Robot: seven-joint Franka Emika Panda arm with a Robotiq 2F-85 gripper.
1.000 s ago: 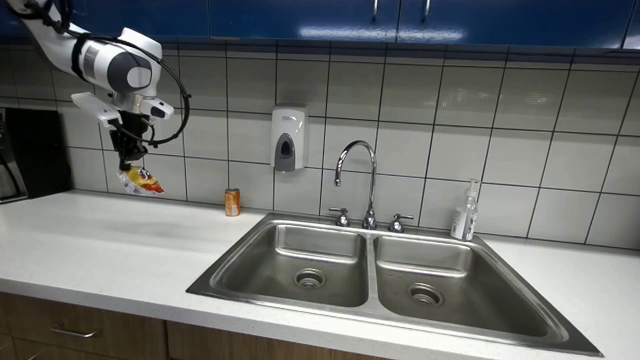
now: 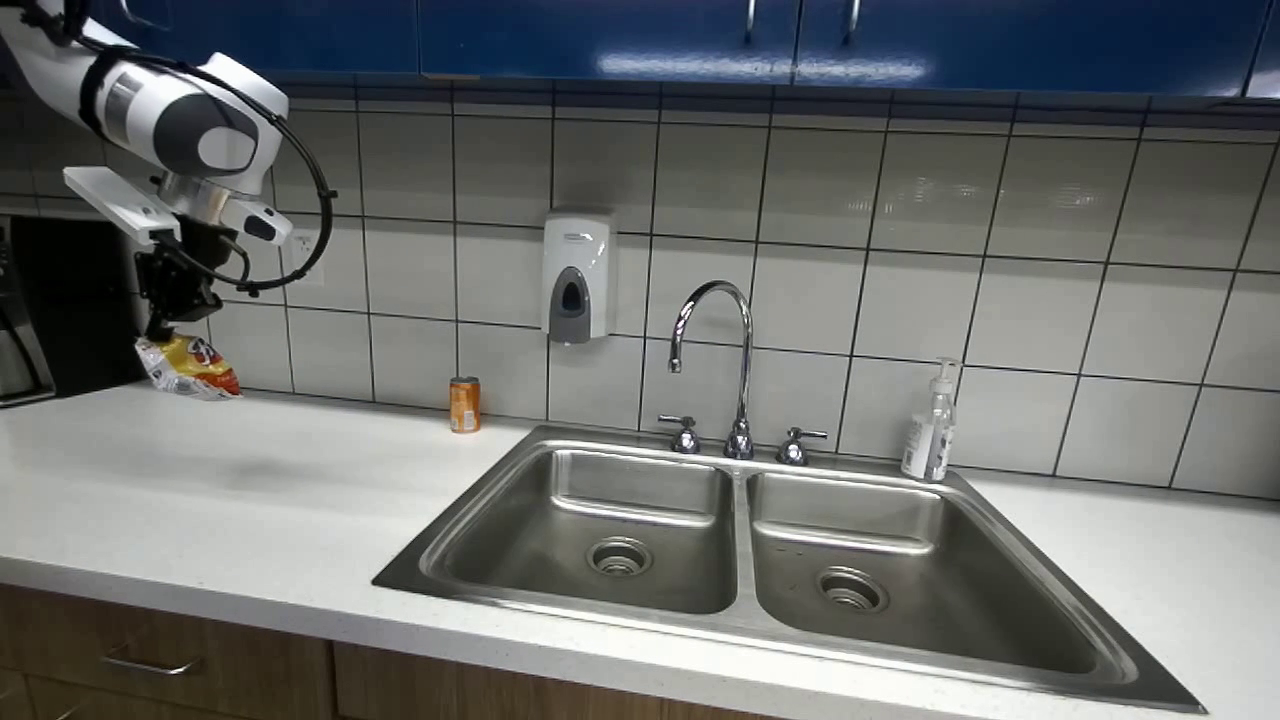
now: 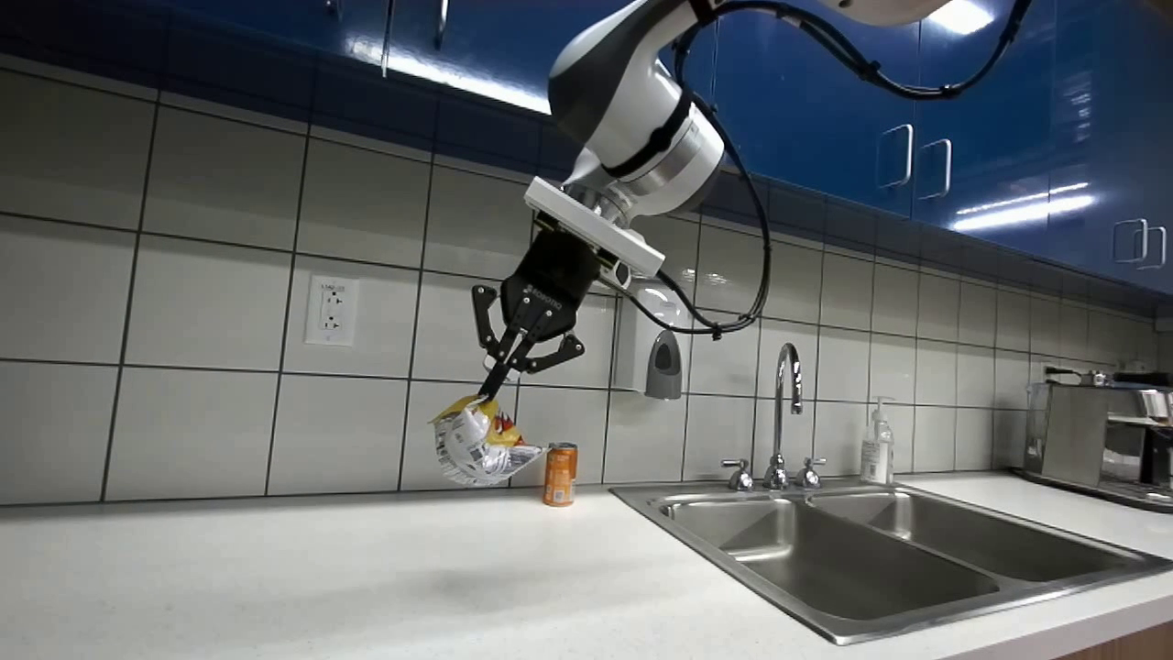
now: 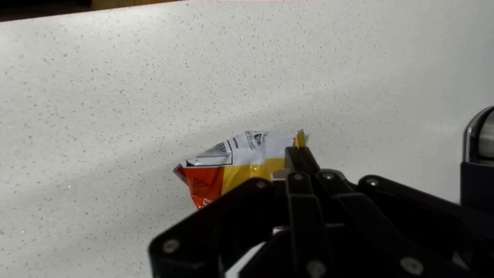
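Observation:
A crumpled chip bag (image 4: pixel 250 160) in white, yellow and red hangs from my gripper. The fingers are shut on its edge, pinching the thin wrapper in the wrist view. In exterior view 2 the bag (image 3: pixel 478 445) dangles in the air above the counter, below the gripper (image 3: pixel 489 394). Exterior view 1 has the bag (image 2: pixel 190 366) at the far left, near the wall, with the gripper (image 2: pixel 158 334) just above it. Part of the bag is hidden behind the gripper in the wrist view.
An orange can (image 2: pixel 464 404) stands upright by the wall, left of the double sink (image 2: pixel 744 564). A soap bottle (image 2: pixel 931 426) stands behind the sink. At the far left is a dark appliance (image 2: pixel 72 306). The counter (image 2: pixel 240 504) left of the sink is clear.
In exterior view 1 the arm has moved left, toward the dark appliance, carrying the bag with it. The can and the soap bottle have not moved.

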